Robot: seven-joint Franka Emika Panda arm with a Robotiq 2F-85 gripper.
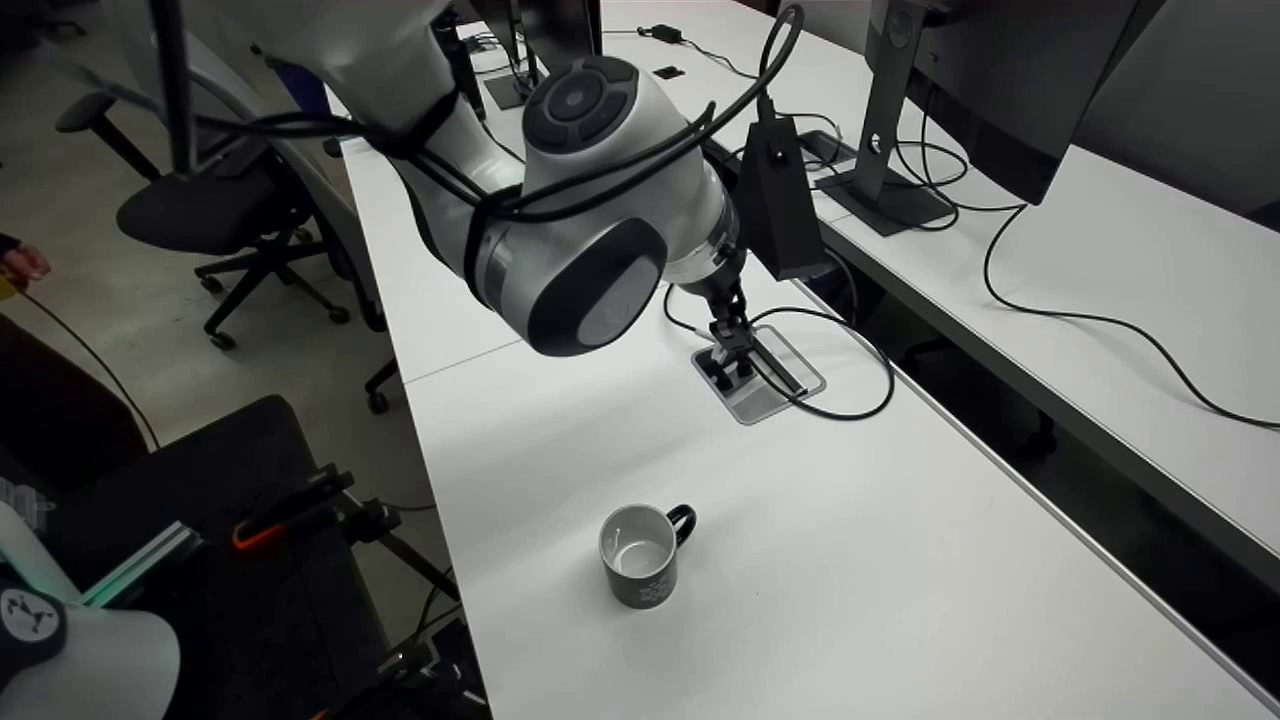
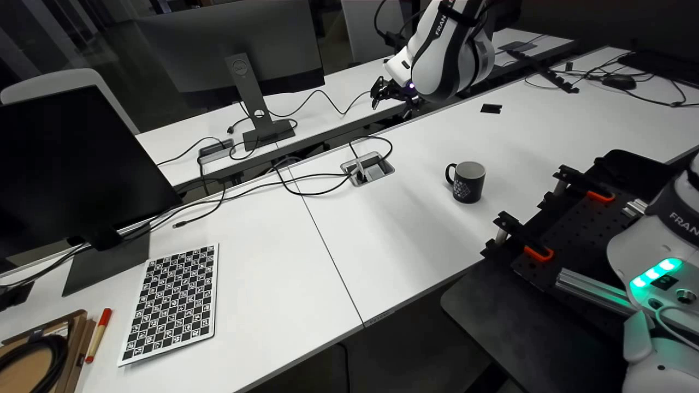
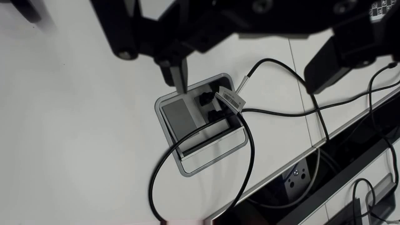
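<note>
A dark grey mug (image 1: 639,558) with a pale inside and a black handle stands upright near the table's edge. In the second exterior view the same mug (image 2: 469,183) shows a light pattern on its side. My gripper is open, its fingers (image 3: 179,77) spread wide and nothing between them. The wrist view looks down past them onto a recessed socket box (image 3: 167,99) with plugs and a tagged cable. From the first exterior view, the gripper (image 1: 734,340) appears in front of that box, well apart from the mug.
A black cable (image 3: 250,150) loops over the socket box. Monitors (image 2: 239,52) stand along the back, and a checkered board (image 2: 173,298) lies at the left in the second exterior view. White tabletop (image 1: 840,564) around the mug is clear.
</note>
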